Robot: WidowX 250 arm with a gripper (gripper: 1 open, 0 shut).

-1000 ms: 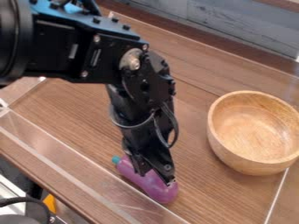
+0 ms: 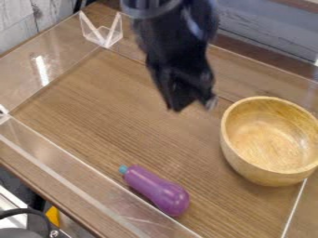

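Note:
My gripper point(image 2: 168, 88) is a dark, blurred shape filling the top middle of the view, raised over the wooden surface, its fingers too blurred to make out. A purple eggplant-like toy point(image 2: 154, 191) with a teal tip lies on the wood at the lower middle, below the gripper and apart from it. A yellow wooden bowl point(image 2: 267, 149) sits at the right.
The wooden surface is clear at middle left. A clear plastic object point(image 2: 102, 28) stands at the upper left. Rims of the wooden surface border the left side, with dark cables at the lower left corner.
My gripper has risen up and back, away from the purple toy, which stays lying in about the same place.

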